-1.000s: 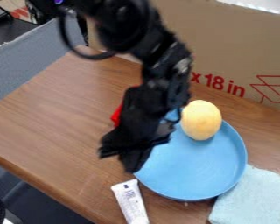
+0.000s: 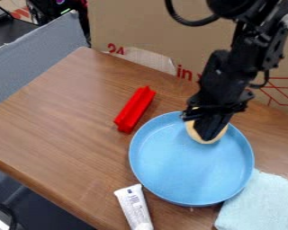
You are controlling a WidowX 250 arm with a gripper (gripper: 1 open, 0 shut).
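My black gripper (image 2: 204,119) is over the upper part of the blue plate (image 2: 189,171), at a round pale yellow object (image 2: 202,137) on the plate, which it partly hides. The fingers look closed, but whether they hold the object cannot be seen. A red object (image 2: 134,109) lies on the wooden table (image 2: 62,121), left of the plate. A white tube (image 2: 134,209) lies below the plate's left side.
A pale blue cloth (image 2: 258,207) lies at the lower right. A cardboard wall (image 2: 147,27) stands along the back. The left part of the table is clear, bordered by a grey surface (image 2: 26,67).
My gripper has moved right and back, from over the plate's left side to the round object, now covering much of it. The red object is fully uncovered.
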